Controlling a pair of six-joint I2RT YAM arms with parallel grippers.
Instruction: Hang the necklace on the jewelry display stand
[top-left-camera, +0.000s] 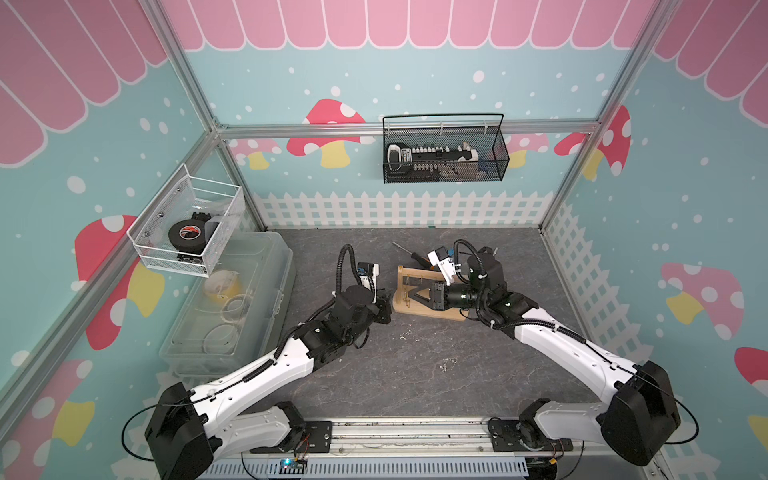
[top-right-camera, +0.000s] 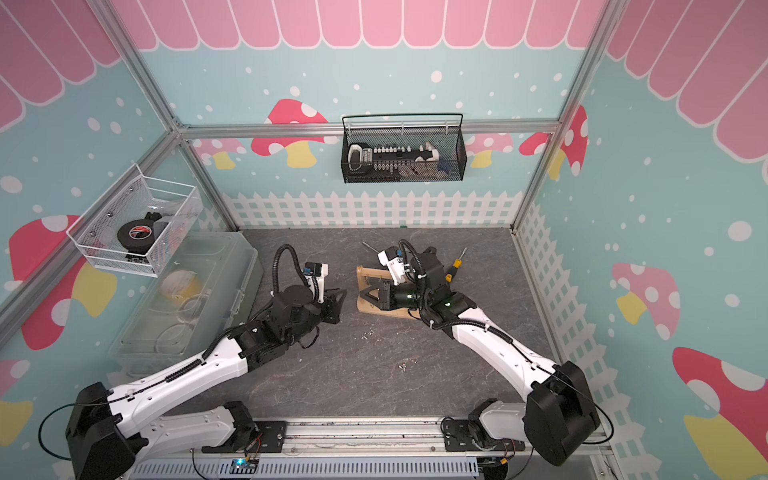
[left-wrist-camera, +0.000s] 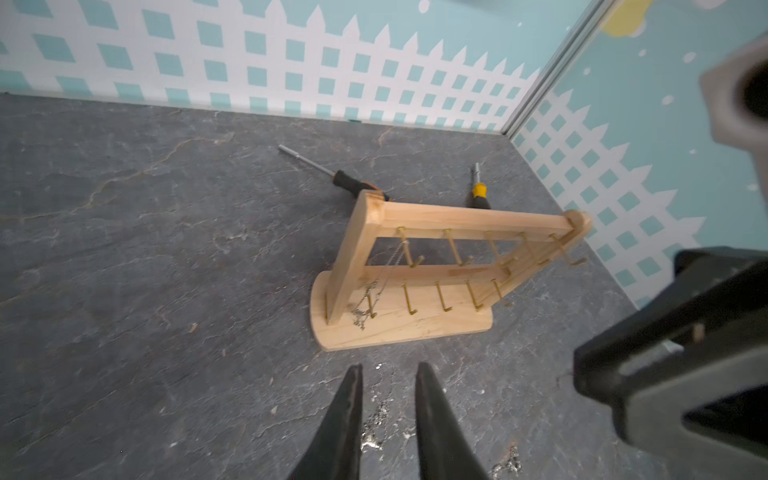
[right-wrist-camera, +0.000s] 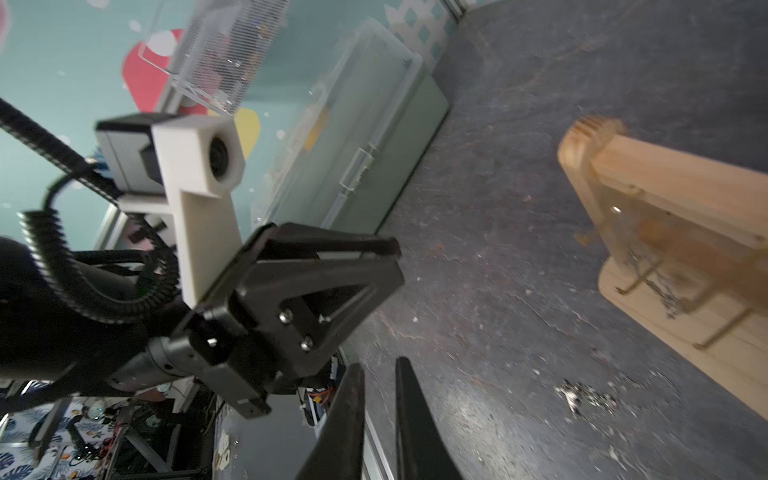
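The wooden display stand (left-wrist-camera: 468, 217) lies mid-table with rows of gold hooks; a fine silver necklace chain (left-wrist-camera: 388, 268) hangs at its left end, reaching toward the base. More small silver chains (right-wrist-camera: 588, 396) lie on the table in front. My left gripper is in front of the stand, fingers a little apart, nothing seen between them. My right gripper is in front of the stand, fingers also part open with nothing visible between them.
A clear lidded box (top-left-camera: 192, 336) stands on the left. Screwdrivers (left-wrist-camera: 352, 182) lie behind the stand. The front of the table is mostly free apart from small chains.
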